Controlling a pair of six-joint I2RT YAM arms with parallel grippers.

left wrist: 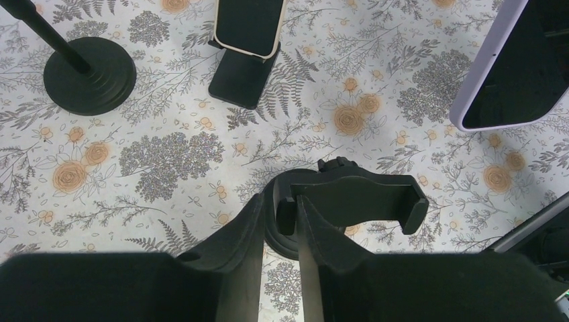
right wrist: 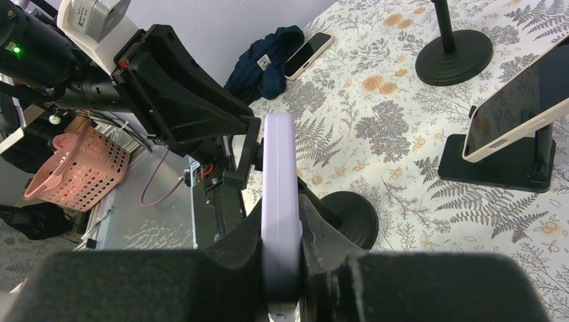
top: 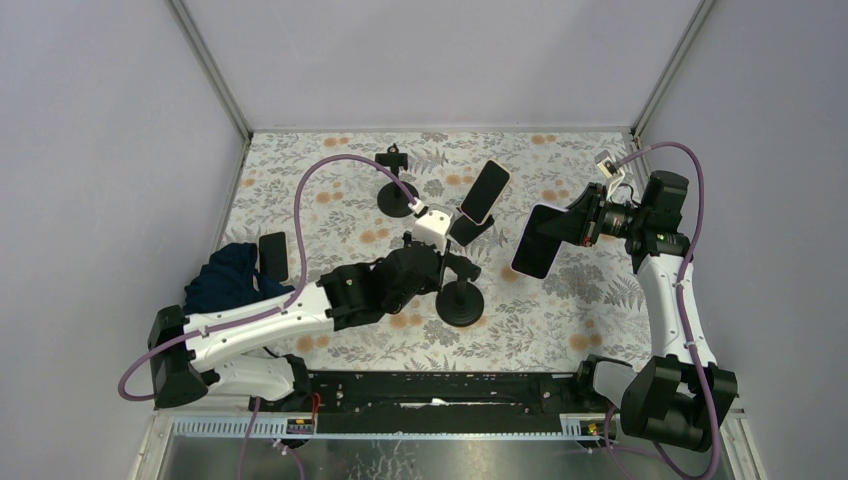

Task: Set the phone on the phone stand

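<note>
A black phone stand on a round base (top: 460,304) stands at the front middle. Its bracket (left wrist: 355,198) is between or just under the fingertips of my left gripper (top: 440,265), seen close in the left wrist view; the gap there is narrow, and whether it grips is unclear. My right gripper (top: 570,222) is shut on a lilac-edged phone (top: 536,250), held in the air right of that stand with its screen facing up in the top view and its edge toward the right wrist camera (right wrist: 280,201).
Another phone (top: 486,190) rests on a small stand (right wrist: 456,161) behind. An empty round stand (top: 394,200) is at the back. A phone (top: 273,256) and a navy cloth (top: 225,285) lie at the left. The right side of the table is mostly clear.
</note>
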